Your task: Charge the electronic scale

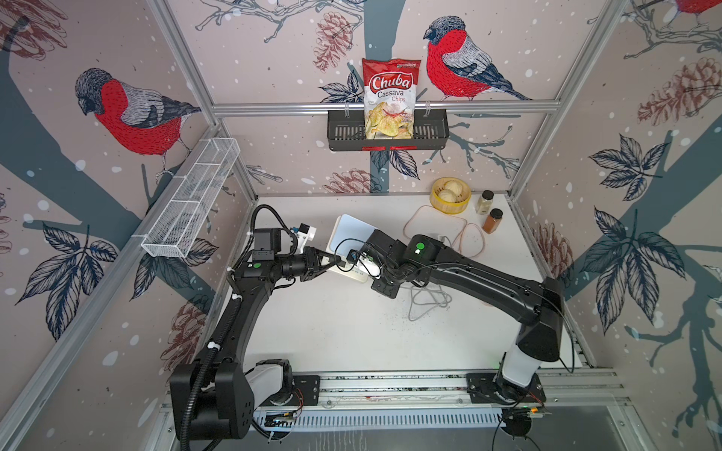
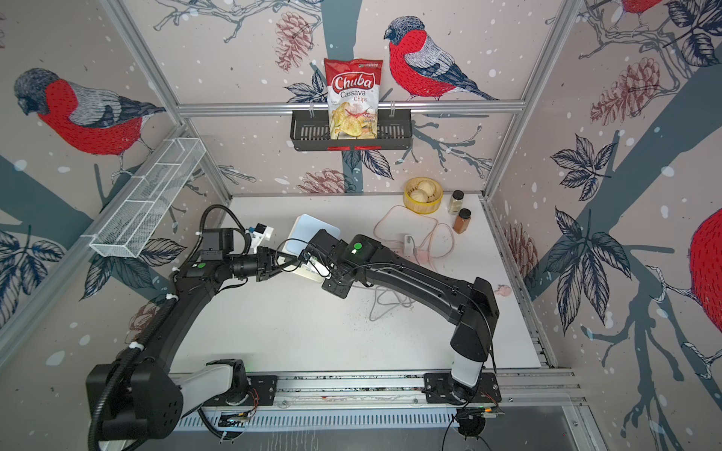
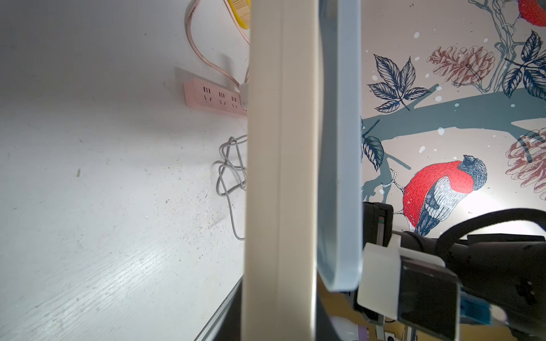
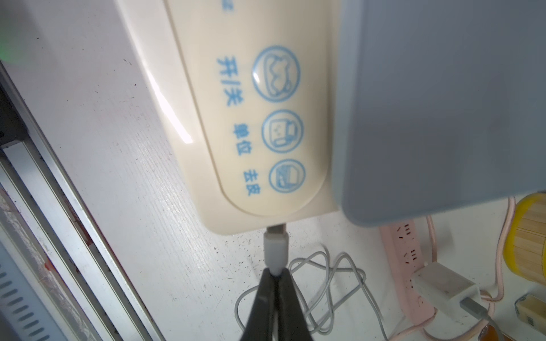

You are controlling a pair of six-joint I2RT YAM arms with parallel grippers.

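The electronic scale, a cream body [image 4: 196,187] with a blue-grey platform [image 4: 432,113], is held in the air and tilted. My left gripper [image 1: 335,261] is shut on its left end; in the left wrist view the scale [image 3: 281,170] hides most of the fingers. At the scale's other end, my right gripper is shut at the back of a pale cable plug [image 4: 276,250]. The plug's metal tip [image 4: 277,228] meets the scale's end edge, with a short length of metal showing. How deep it sits, or whether it is in a port, cannot be seen.
Loose grey cable [image 4: 335,278] lies coiled on the table below. A pink power strip [image 4: 405,261] with a white adapter [image 4: 446,287] stands to the right. A yellow basket [image 1: 449,197] and two jars are at the back right. The front table is clear.
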